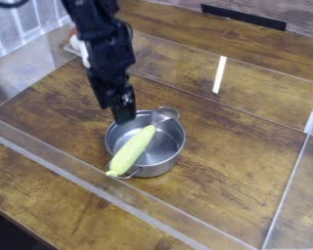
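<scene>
A black robot gripper (pixel 112 98) hangs from the top left, its fingers open just above the left rim of a steel pot (pixel 164 154) with two loop handles. A pale yellow-green corn cob (pixel 132 150) lies slanted in the pot, its lower end reaching over the front rim. Nothing shows between the gripper's fingers.
The pot stands on a brown wooden table (pixel 231 166) enclosed by clear panels. A small white object at the upper left is partly hidden behind the arm. The table to the right of the pot is clear.
</scene>
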